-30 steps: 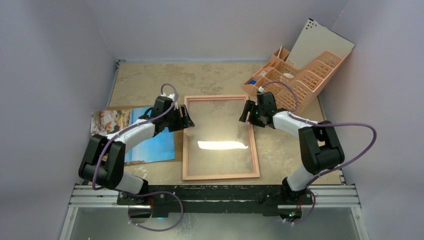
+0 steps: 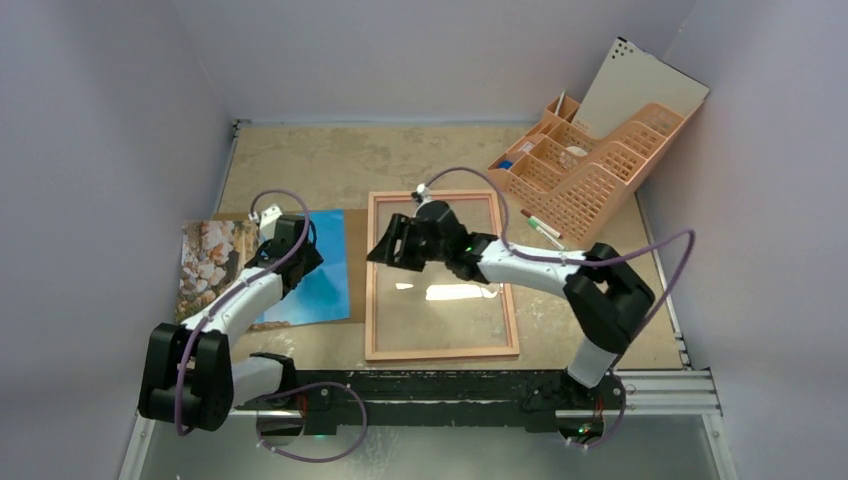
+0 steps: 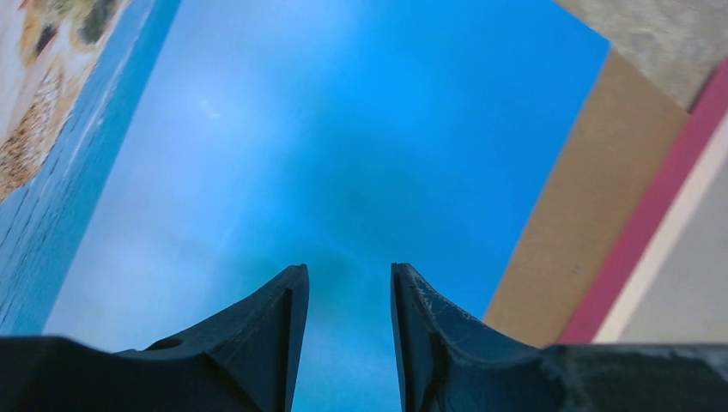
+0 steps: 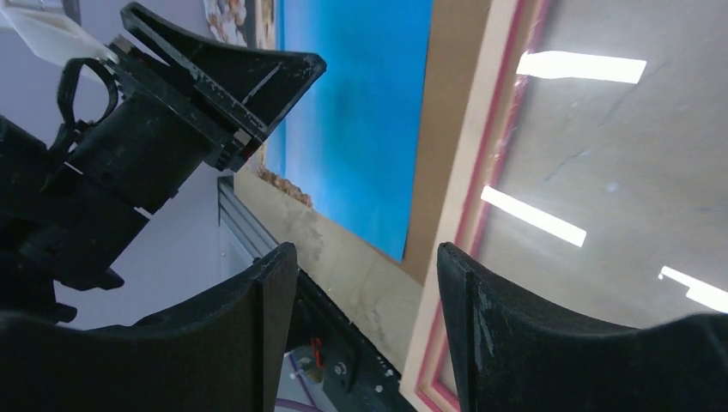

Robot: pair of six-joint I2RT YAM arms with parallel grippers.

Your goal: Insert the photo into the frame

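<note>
A photo (image 2: 325,275) of blue water and pale rocks lies flat on a brown backing board (image 2: 357,280) at the left of the table. Beside it on the right is the wooden frame (image 2: 516,330) with its glass. My left gripper hovers above the photo's blue part, fingers apart, only blue showing between them. Over the left side of the frame hangs my right gripper, its fingers parted too with nothing held. In the right wrist view, the left arm's black gripper stands over the photo.
An orange organizer (image 2: 575,185) holding a white board (image 2: 640,85) stands at the back right. Pens (image 2: 545,232) lie in front of it. Bare table (image 2: 320,160) runs behind the photo and frame.
My right gripper has travelled left from the frame's right edge to over its left side. The left gripper has drawn back leftward from beside the frame to over the photo.
</note>
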